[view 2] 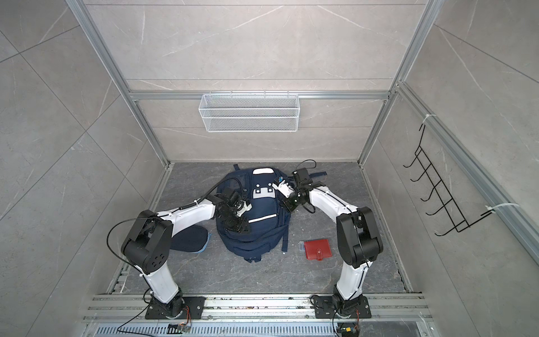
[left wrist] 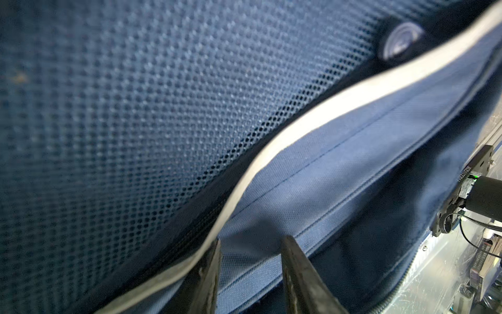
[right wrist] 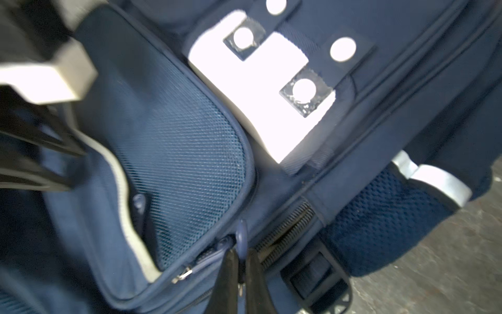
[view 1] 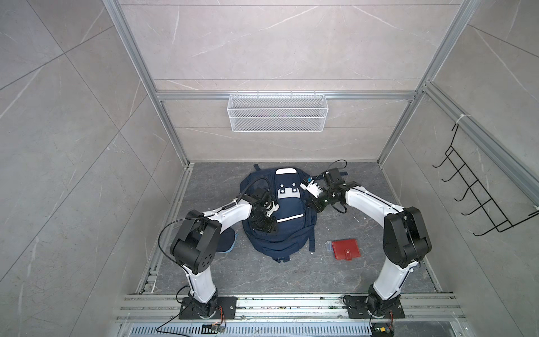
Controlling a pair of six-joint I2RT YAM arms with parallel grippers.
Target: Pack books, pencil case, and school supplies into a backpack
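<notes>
The navy backpack (view 1: 280, 241) lies in the middle of the floor, its front pocket with white trim (left wrist: 313, 115) facing up. My left gripper is low over that pocket, its fingers a little apart at the fabric beside the trim; what lies between them is hard to make out. My right gripper is shut on a small zipper pull (right wrist: 241, 235) at the backpack's zipper. A red wallet-like case (view 1: 346, 248) lies right of the backpack, and a dark blue flat pouch (view 2: 188, 240) lies to its left, partly behind my left arm.
A white wire basket (view 1: 277, 112) hangs on the back wall and a black hook rack (view 1: 477, 191) on the right wall. Grey floor is clear in front of the backpack and at the back left.
</notes>
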